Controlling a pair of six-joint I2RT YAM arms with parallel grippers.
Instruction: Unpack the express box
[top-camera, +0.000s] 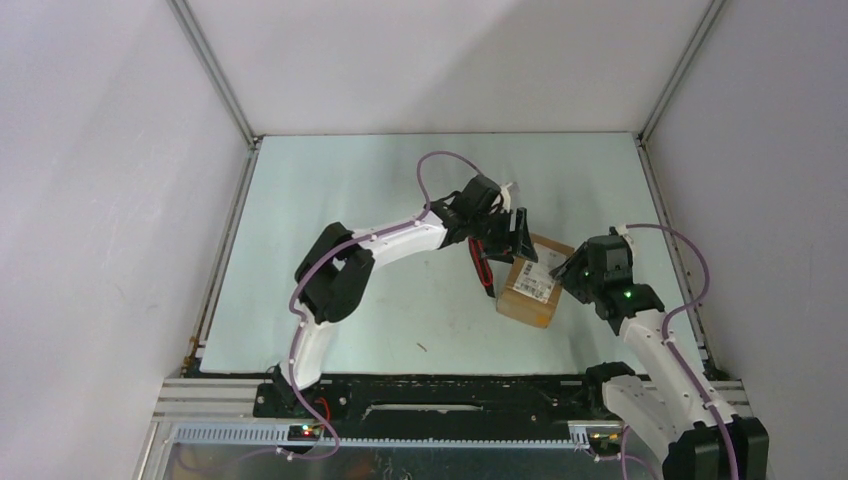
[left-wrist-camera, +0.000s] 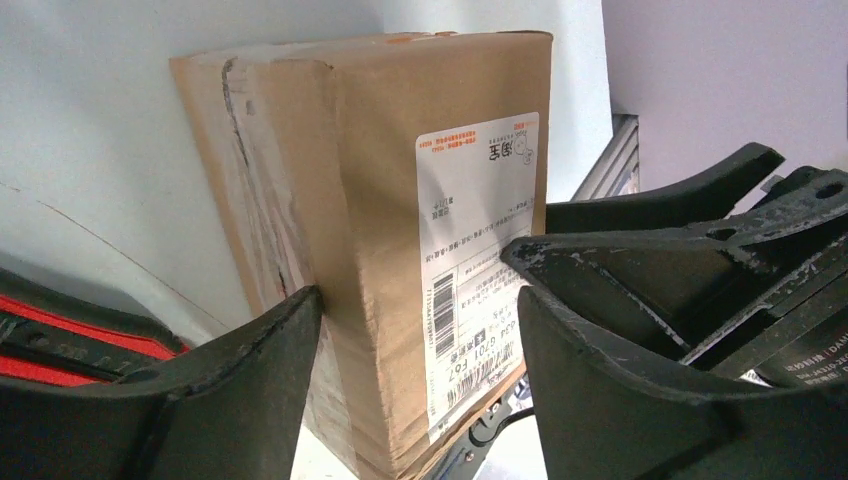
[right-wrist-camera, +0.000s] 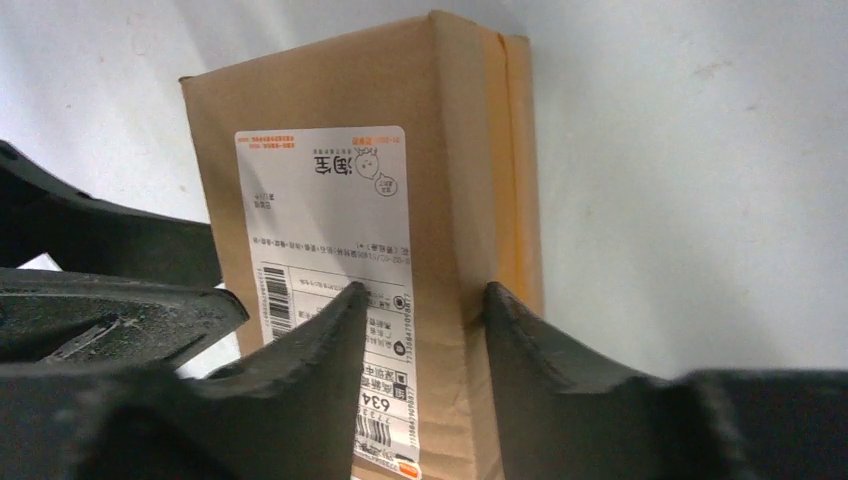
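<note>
The taped brown express box (top-camera: 525, 309) lies on the table right of centre, its white label (top-camera: 536, 281) facing up. Across its upper left edge, my left gripper has its fingers spread apart, one by the side wall and one over the label. My right gripper is at the opposite edge with its fingers apart, one over the label and the other beside the wall. Whether either pair presses on the cardboard cannot be made out. A red and black knife (top-camera: 484, 269) lies just left of the box, partly under the left gripper.
Clear table surface (top-camera: 420, 320) stretches in front and to the left. The grey-white right wall (top-camera: 760, 180) rises close to the right arm. Both grippers are close together over the box.
</note>
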